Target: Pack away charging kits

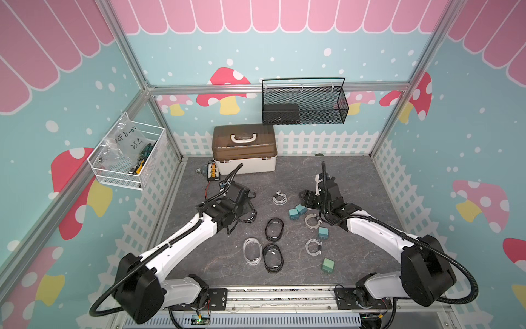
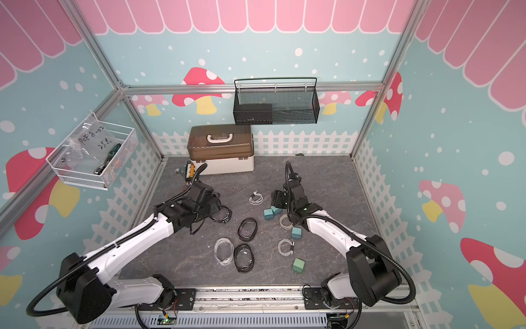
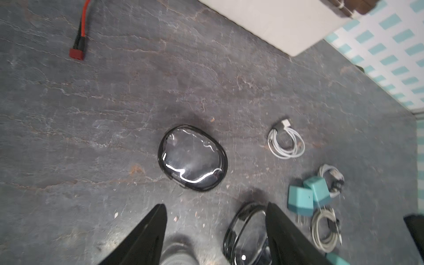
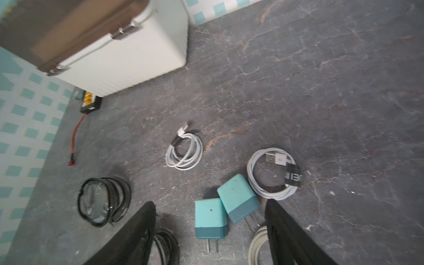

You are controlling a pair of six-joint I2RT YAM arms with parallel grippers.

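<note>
My left gripper stands open and empty above the table, with a black-rimmed clear pouch (image 3: 193, 157) just ahead of its fingers. Other such pouches lie mid-table, two black-rimmed ones (image 1: 274, 229) and a pale one (image 1: 252, 251). Over two teal plug chargers (image 4: 211, 218) my right gripper hangs open, nothing between its fingers. The chargers' metal prongs face the gripper. Coiled white cables lie around them: one to the left (image 4: 184, 151), another to the right (image 4: 273, 174). Nearer the front are another teal charger (image 1: 323, 233), a green charger (image 1: 327, 265) and a coiled cable (image 1: 313, 247).
At the back left stands a closed box (image 1: 245, 165) with a brown lid and handle. A small orange-and-black device (image 1: 213, 170) with a red lead sits left of it. A black mesh basket (image 1: 323, 104) hangs on the back wall. The back right of the table is clear.
</note>
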